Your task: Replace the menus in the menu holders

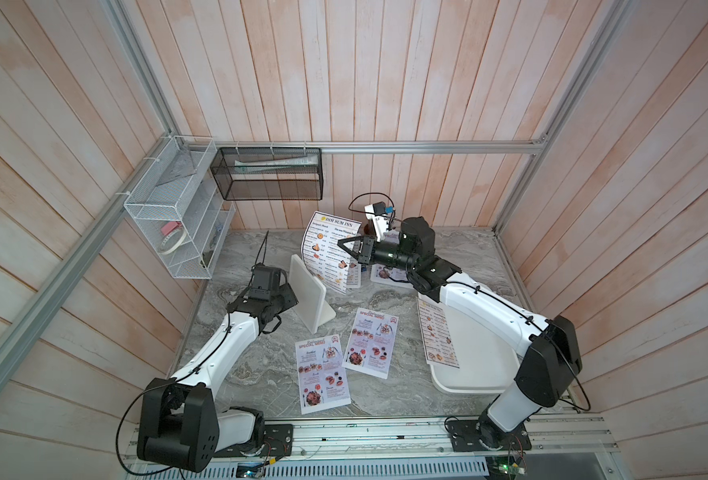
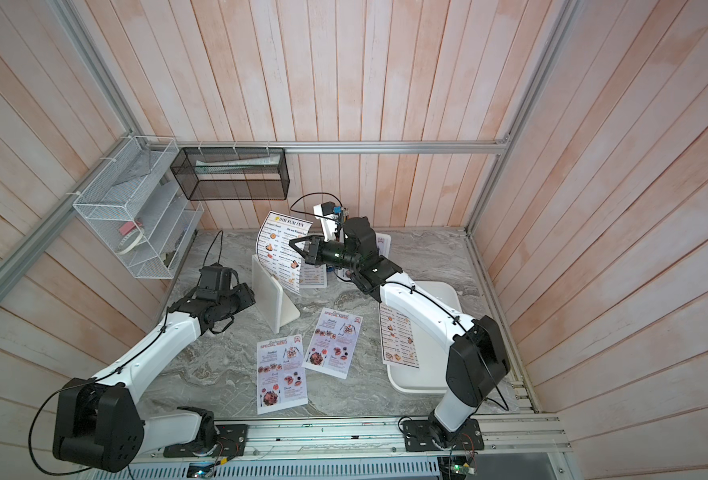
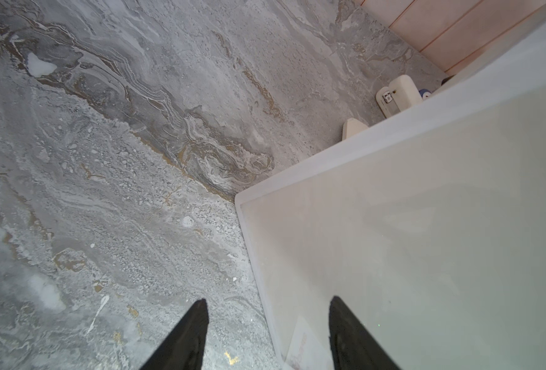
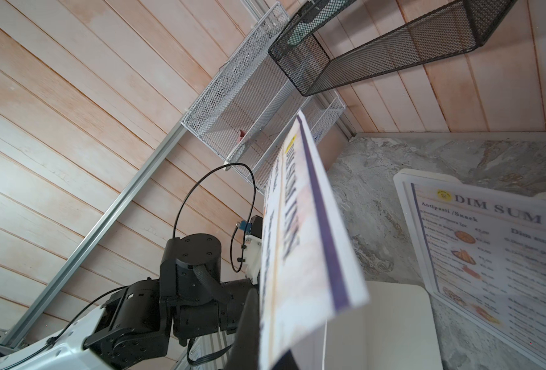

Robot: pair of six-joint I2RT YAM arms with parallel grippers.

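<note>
A Dim Sum Inn menu sheet [image 1: 327, 248] hangs upright and slightly curved, its right edge in my right gripper [image 1: 351, 246], which is shut on it. In the right wrist view that menu [image 4: 304, 246] covers part of the fingers. To its left stands a white menu holder [image 1: 309, 294], its panel tilted and no menu visible on it. My left gripper is open at this holder [image 3: 396, 222], one finger on each side of its panel's edge. Another holder with a Dim Sum Inn menu [image 4: 489, 252] stands at the back.
Two special menus [image 1: 323, 373] [image 1: 371, 342] lie flat at the front middle. A white tray [image 1: 482, 360] at the right has a menu sheet [image 1: 438, 332] over its left edge. A black mesh basket [image 1: 267, 189] and white wire shelves [image 1: 182, 216] hang at the back left.
</note>
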